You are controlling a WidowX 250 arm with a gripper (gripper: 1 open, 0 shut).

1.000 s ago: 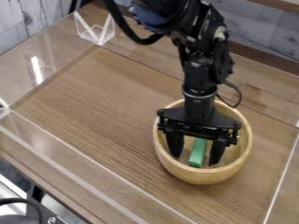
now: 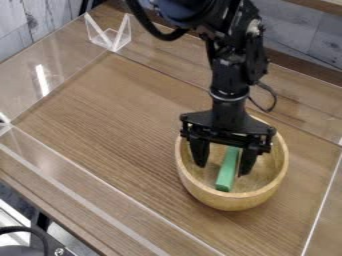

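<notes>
A black robot gripper (image 2: pixel 227 140) hangs down into a pale yellow round bowl (image 2: pixel 234 197) at the right of the wooden table. Its fingers stand apart, one toward each side of the bowl. A green elongated object (image 2: pixel 227 172) lies in the bowl between and below the fingers, with no visible grip on it.
The wooden table (image 2: pixel 107 150) is clear to the left and around the bowl. A clear plastic object (image 2: pixel 110 30) stands at the far upper left edge. A dark cable lies at the bottom left corner.
The gripper has risen slightly, uncovering more of the bowl's inside and the green object.
</notes>
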